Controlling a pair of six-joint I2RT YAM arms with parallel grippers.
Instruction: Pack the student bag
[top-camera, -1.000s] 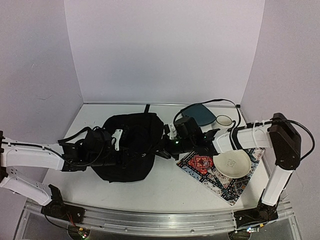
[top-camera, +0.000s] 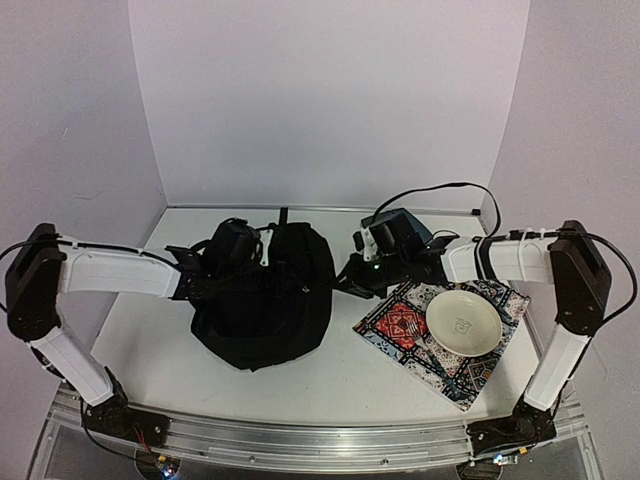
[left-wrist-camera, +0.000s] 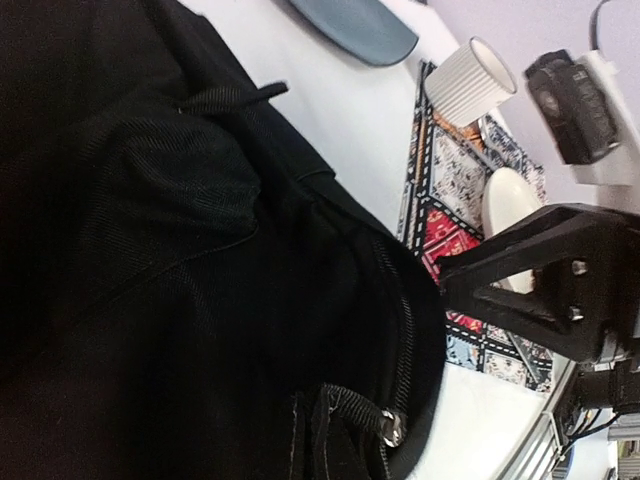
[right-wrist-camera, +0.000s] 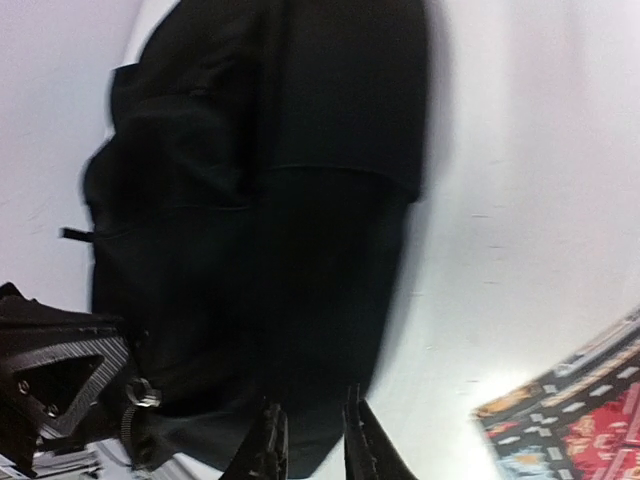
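Note:
The black bag (top-camera: 262, 325) lies on the left half of the table. My left gripper is over it, its fingers close together at a corded zipper pull (left-wrist-camera: 355, 408). They appear shut on that pull, though dark cloth behind hides part of the grip. A metal ring joins the pull to the zipper (left-wrist-camera: 405, 320) along the bag's right edge. My right gripper stands just right of the bag, its fingertips apart and nothing seen between them.
On the right, a patterned mat (top-camera: 395, 325) carries a cream plate (top-camera: 475, 340) and a fork (top-camera: 415, 330). Behind the right arm lies a blue-grey flat item (left-wrist-camera: 360, 25), with a white ribbed cup (left-wrist-camera: 470, 85) nearby. Bare table shows in front of the bag.
My left arm has moved away from the front edge and to the right, and the bag has shifted right with it. The right gripper has drawn back slightly rightward from the bag.

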